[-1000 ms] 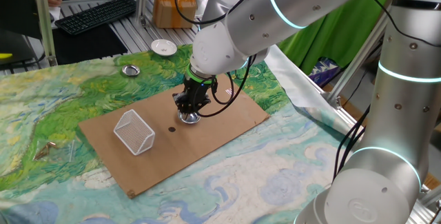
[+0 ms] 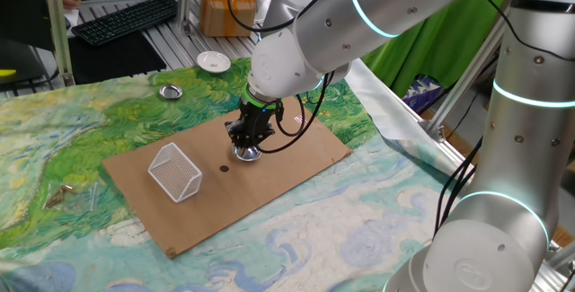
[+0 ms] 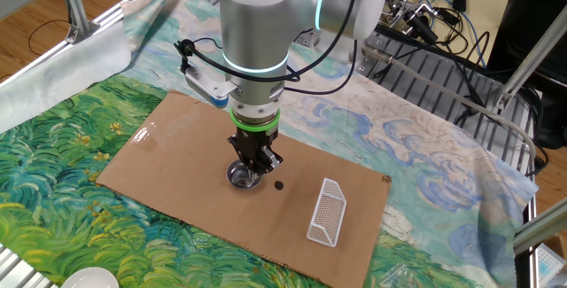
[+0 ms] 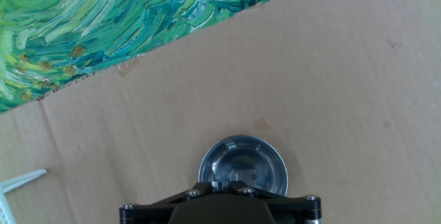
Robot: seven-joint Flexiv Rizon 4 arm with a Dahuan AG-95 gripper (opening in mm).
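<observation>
A small shiny metal bowl (image 4: 242, 156) sits on the brown cardboard sheet (image 3: 168, 173). Above it, with its tips over the bowl's near side in the wrist view, is my black gripper. The fingers come together at the tips and look shut. Whether anything thin is between them, or whether they touch the bowl's rim, cannot be told. Exterior view 2 has the gripper (image 3: 255, 169) pointing down at the bowl (image 3: 239, 176), partly covering it. Close by on the cardboard lies a small dark disc (image 3: 279, 185).
A white mesh rack (image 2: 175, 173) stands on the cardboard. Beyond the sheet, on the patterned cloth, are another metal dish (image 2: 171, 92), a white bowl (image 2: 214, 62) and a small clear bag (image 2: 61, 197). Bare cardboard (image 2: 301, 139) lies to the bowl's right in exterior view 1.
</observation>
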